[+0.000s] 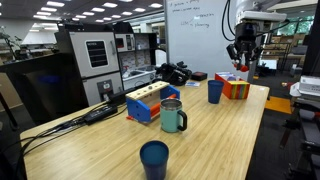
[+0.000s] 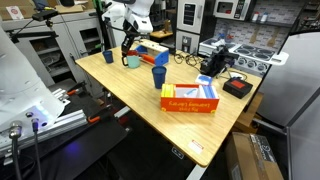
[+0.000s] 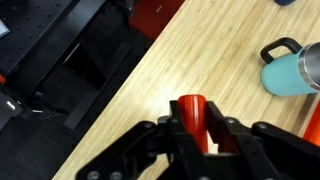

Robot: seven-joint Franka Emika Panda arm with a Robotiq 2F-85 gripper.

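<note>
A red, narrow item (image 3: 192,118) stands out between the dark fingers of my gripper, which is shut on it in the wrist view. In exterior view 1 my gripper (image 1: 243,58) hangs above the table, with the red item (image 1: 243,68) between its fingers. From the other side, in exterior view 2, the box (image 2: 190,98) sits on the table, lettered on its front and holding several things.
The teal mug (image 1: 172,116) stands mid-table, with one dark blue cup (image 1: 155,158) at the near end and another blue cup (image 1: 215,91) beside the box. A blue rack (image 1: 150,101) is behind the mug. Bare wood (image 1: 222,130) lies in front.
</note>
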